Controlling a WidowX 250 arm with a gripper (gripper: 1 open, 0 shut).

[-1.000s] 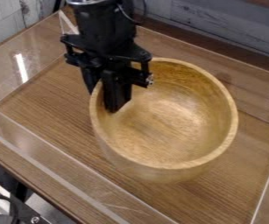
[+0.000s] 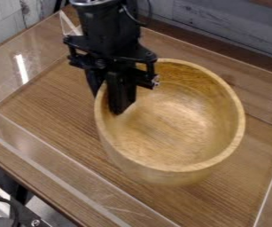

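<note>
The black robot gripper comes down from the top of the view, shut on the rim of a large yellow-tan wooden bowl. The bowl hangs tilted, its open inside facing the camera, over the wooden table. The fingertips are partly hidden at the bowl's upper left rim.
Bare table lies to the left and below the bowl and at the right. A pale wall edges the back. A dark cable shows at the lower left corner.
The gripper and bowl have shifted slightly over the last second, the bowl's lower part drifting a little.
</note>
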